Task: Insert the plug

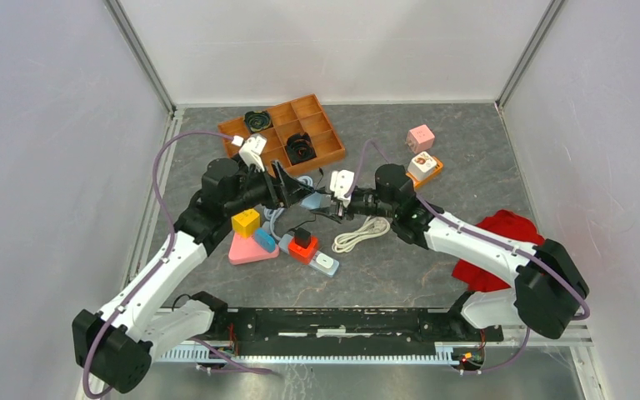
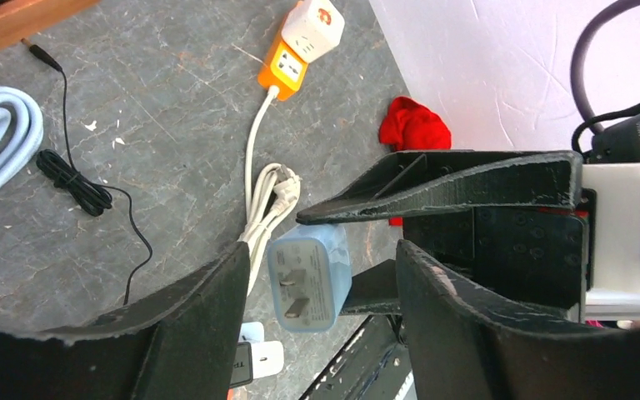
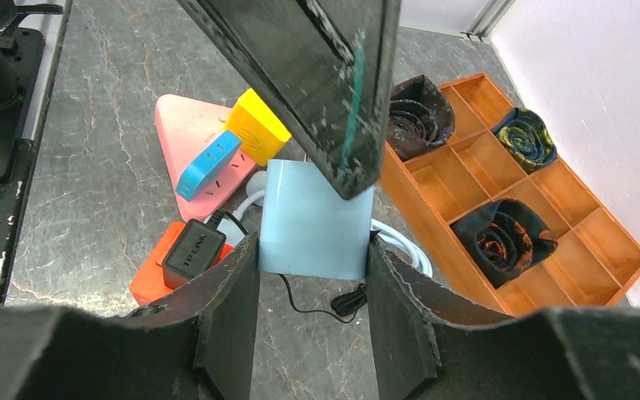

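Note:
A light blue block-shaped plug adapter (image 2: 299, 282), with its pins toward the left wrist camera, is held by my right gripper, which is shut on it. My left gripper stands open just in front of that adapter, its fingertips on either side of it. In the top view the two grippers meet above the middle of the table, over the cables and power strips.
Below lie a pink power strip (image 1: 250, 253), red adapter (image 1: 302, 250), yellow cube (image 1: 244, 225) and white cord (image 1: 353, 239). A wooden compartment tray (image 1: 321, 133) stands at the back, an orange strip at right, red cloth (image 1: 493, 240) far right.

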